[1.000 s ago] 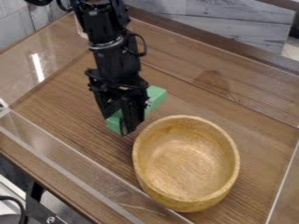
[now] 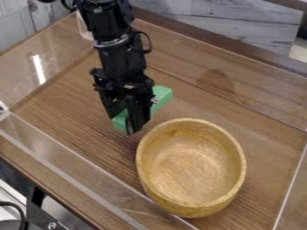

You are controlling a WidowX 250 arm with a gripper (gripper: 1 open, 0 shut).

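The black robot arm reaches down from the top centre, its gripper (image 2: 129, 119) low over the wooden table. A green object (image 2: 157, 99) sits at the gripper, partly hidden behind it, and the gripper appears shut on it. Just to the right and in front is a large tan bowl (image 2: 191, 166), empty, its left rim close to the gripper.
The wooden table (image 2: 66, 121) is clear to the left and at the back right. A white object (image 2: 86, 27) stands behind the arm at the upper left. A black cable (image 2: 10, 207) lies at the lower left.
The gripper and green object have shifted very slightly, with the arm rising a little at the top. The bowl has not moved.
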